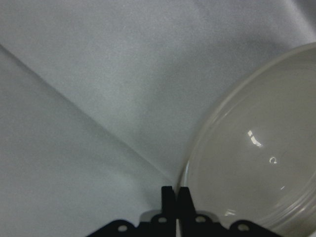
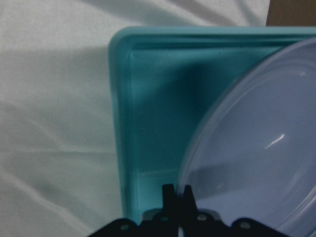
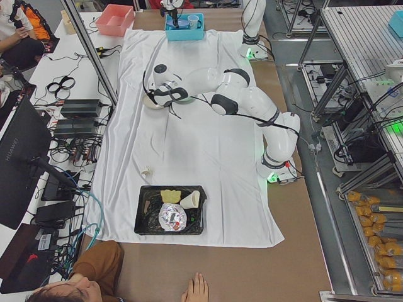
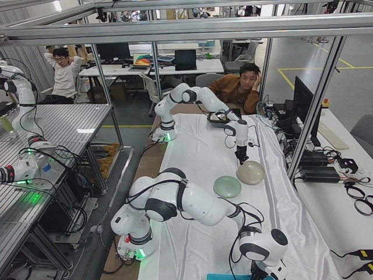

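Observation:
My left gripper is at the rim of a beige plate [image 1: 247, 163] held up above the white cloth, its two fingers close together on the rim. In the camera right view that plate [image 4: 251, 172] sits beside a green plate [image 4: 227, 186]. My right gripper has its fingers together on the rim of a lilac plate [image 2: 252, 143], which is over or in a turquoise bin [image 2: 123, 118]. In the camera left view this bin [image 3: 184, 34] is at the far end, with a cup [image 3: 192, 20] in it.
A black tray [image 3: 146, 211] holding a foil item and other pieces stands at the near end. A small pale object [image 3: 147, 170] lies left of centre. The cloth's middle is clear; a pink bin [image 3: 115, 25] is on the side table.

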